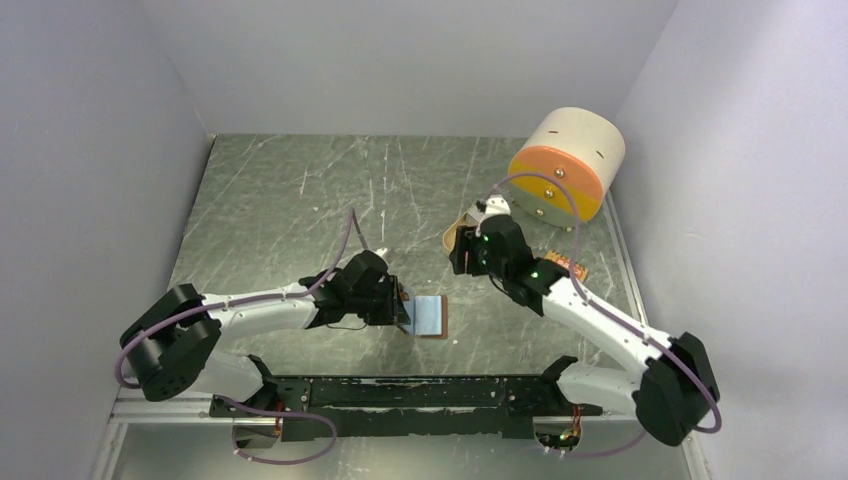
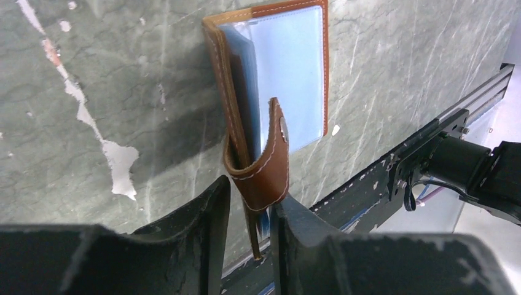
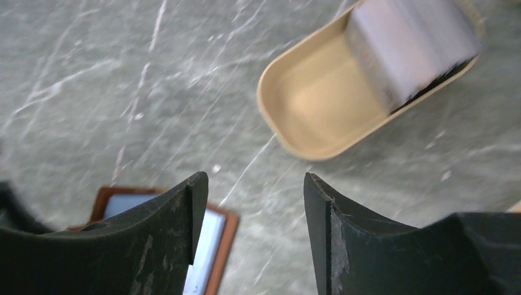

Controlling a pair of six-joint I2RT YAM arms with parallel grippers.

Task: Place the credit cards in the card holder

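The brown leather card holder [image 1: 428, 315] lies open on the table, its pale blue sleeve pages [image 2: 289, 67] showing. In the left wrist view its snap strap [image 2: 266, 182] rises close to the camera. My left gripper is open at the holder's left side, with the cover's edge and strap in front of and partly between its fingers; contact cannot be judged. Open and empty, my right gripper is above the table between the holder and a tan tray [image 3: 319, 98]. Pale, card-like items [image 3: 405, 49] stand in a stack at the tray's far end, blurred.
A rounded cabinet with coloured drawers [image 1: 570, 165] stands at the back right. An orange patterned packet [image 1: 567, 263] lies right of the tray, partly behind the right arm. The back left of the table is clear.
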